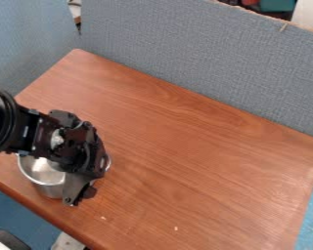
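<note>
My black gripper [81,186] reaches in from the left edge, low over a silver metal pot [39,177] at the front left of the wooden table. The gripper's body covers much of the pot, and its tip is at the pot's right side. Its fingers look apart, though they are dark and partly hidden, and whatever is inside the pot cannot be made out.
Grey padded walls [199,63] stand along the back and left of the table. The middle and right of the table are clear. A strip of blue tape [308,220] lies at the right edge.
</note>
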